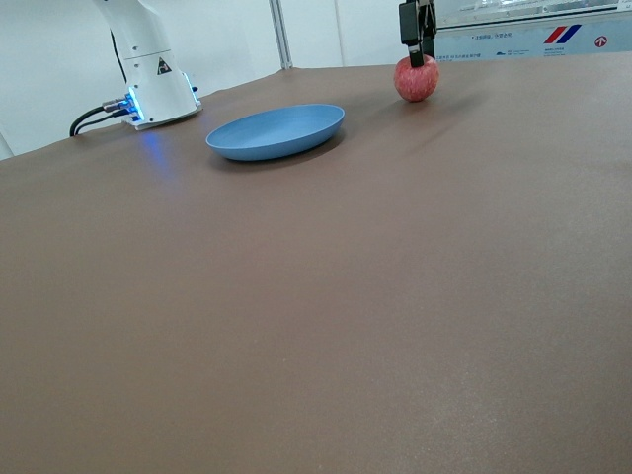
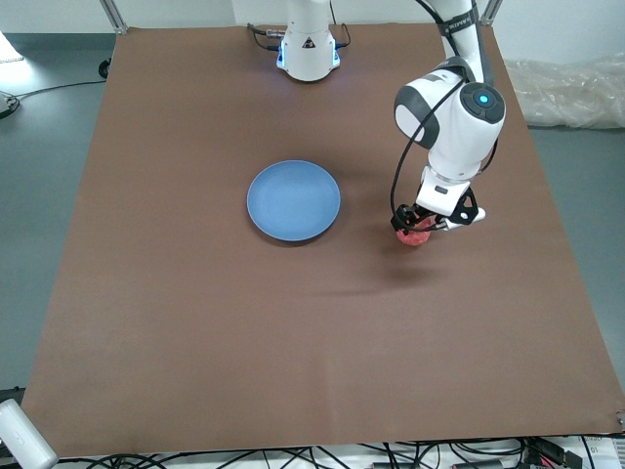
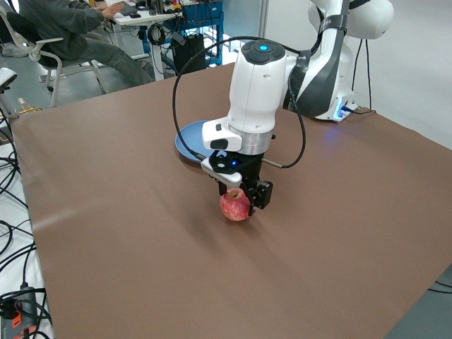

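A red apple [image 3: 234, 205] rests on the table under the black gripper [image 3: 236, 195], whose fingers are around it; in the left view the apple [image 2: 412, 236] is partly hidden by the gripper [image 2: 414, 225]. The top view shows the apple [image 1: 416, 81] at the far side, below the dark fingertip. A round blue plate [image 2: 293, 200] lies on the brown table [image 2: 293, 342], to the left of the gripper in the left view, with nothing on it; in the right view it is partly behind the arm.
The robot's white base [image 2: 309, 54] with cables stands at the table's back. The middle and front of the table are clear. Cables and equipment lie beyond the table edge, and a person sits in the background of the right view.
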